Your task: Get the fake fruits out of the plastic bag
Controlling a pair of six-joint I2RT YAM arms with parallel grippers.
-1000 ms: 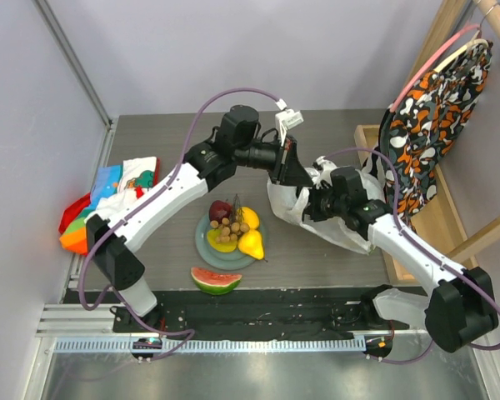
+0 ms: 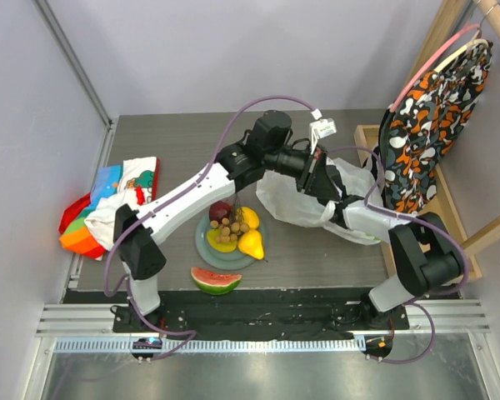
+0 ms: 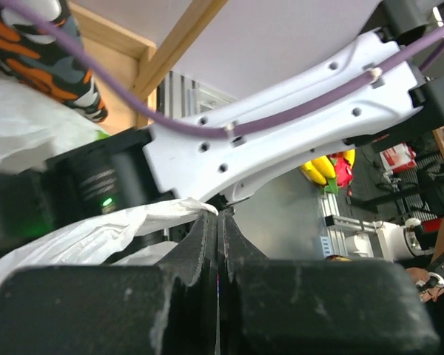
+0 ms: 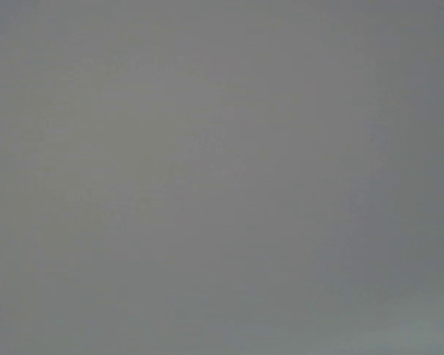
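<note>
The white plastic bag (image 2: 292, 198) lies on the right half of the table. My left gripper is shut on a thin edge of it; the white film (image 3: 126, 231) runs right up to the fingertips. My right arm (image 2: 375, 222) reaches into the bag from the right, and its fingers are hidden. Only a blank grey-white surface fills the right wrist view. A blue-green plate (image 2: 207, 254) carries a yellow pear (image 2: 251, 243), a dark red fruit (image 2: 220, 211), a yellow fruit (image 2: 249, 217) and a brown bunch (image 2: 226, 231). In front sits a watermelon slice (image 2: 216, 280).
Colourful cloth items (image 2: 121, 196) lie at the table's left. On the right, a wooden rack (image 2: 454, 212) with a patterned hanging cloth (image 2: 433, 117) stands close to the bag. Bare table shows at the back left.
The left gripper has moved to the right, over the bag. My right forearm has shifted, its elbow moving left and back, with the hand now deeper in the bag's film. The plate's fruits have stayed put.
</note>
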